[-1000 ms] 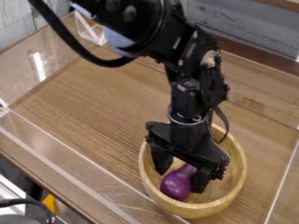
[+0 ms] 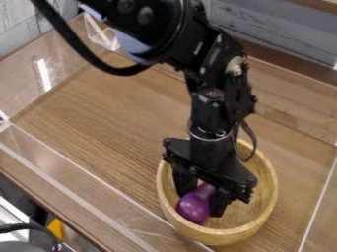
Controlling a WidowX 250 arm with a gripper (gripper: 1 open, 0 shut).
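My black gripper (image 2: 211,182) reaches down into a yellow bowl (image 2: 237,230) at the lower right of the camera view. Its fingertips are at a purple, rounded object (image 2: 194,205) in the bowl's front left, shut on it. The arm above hides part of the bowl's back.
Bare wooden tabletop (image 2: 93,128) stretches to the left and back, with room free there. Clear panels line the table's left edge, and a wooden ledge runs along the back right. Cables and a small yellow item lie at the lower left, off the tabletop.
The fingers have closed in around the purple object since about a second ago, and it has shifted slightly left. The arm has moved little.
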